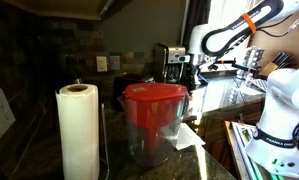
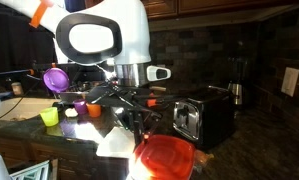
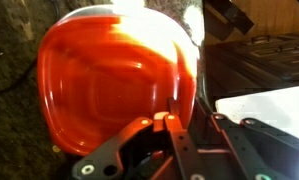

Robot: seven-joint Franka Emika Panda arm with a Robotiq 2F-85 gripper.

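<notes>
A clear container (image 1: pixel 152 143) with a red lid (image 1: pixel 155 92) stands on the dark counter. Seen from above in the wrist view, the red lid (image 3: pixel 109 75) is a rounded square that fills much of the left half. My gripper is at the lid's edge in that view, its fingers close together. Whether the rim lies between them is hard to make out. From the other side, the gripper (image 2: pixel 141 138) points down beside the back left of the red lid (image 2: pixel 164 157).
A paper towel roll (image 1: pixel 79 133) stands left of the container. White paper (image 2: pixel 117 143) lies on the counter nearby. A toaster (image 2: pixel 202 116) sits behind the lid, and coloured cups (image 2: pixel 51 117) stand at the far left.
</notes>
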